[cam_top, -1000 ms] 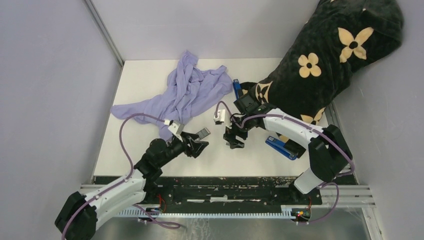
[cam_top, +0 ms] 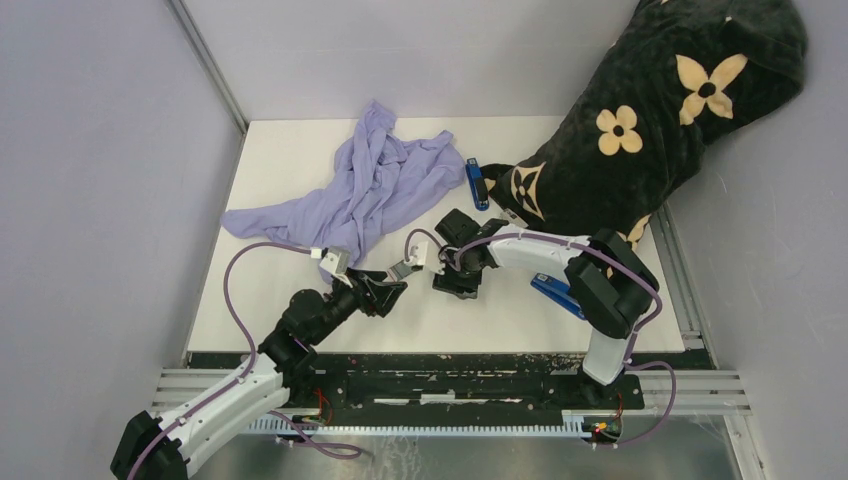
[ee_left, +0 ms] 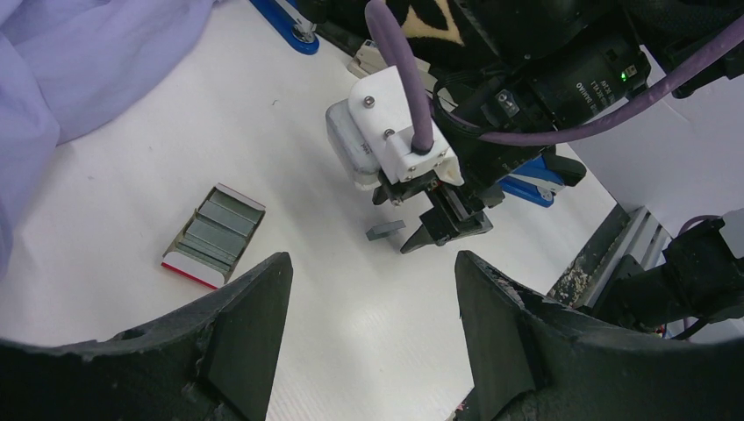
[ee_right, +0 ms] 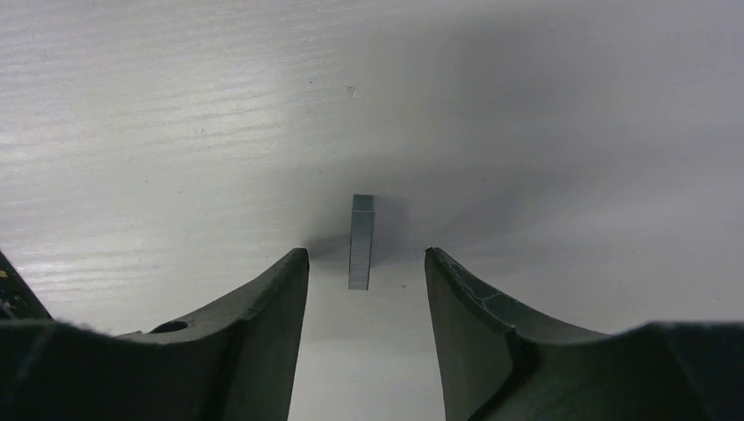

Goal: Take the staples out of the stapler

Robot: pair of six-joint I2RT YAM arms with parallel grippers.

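Observation:
A small grey staple strip lies on the white table between the part-open fingers of my right gripper, which is low over it; the left wrist view shows the same strip [ee_left: 385,230]. An open box of staple strips [ee_left: 214,232] lies nearby, left of centre in that view. My left gripper hangs over the table; its fingertips stand apart in its view, with nothing clearly visible between them. A blue stapler [cam_top: 557,294] lies at the right, another [cam_top: 476,183] at the back.
A lilac cloth [cam_top: 370,180] covers the back left, and a dark flowered cushion [cam_top: 600,140] fills the back right. The front middle of the white table [cam_top: 250,320] is mostly clear.
My right gripper has come down and toward the front left, onto the loose strip. My left gripper has shifted slightly back to the left.

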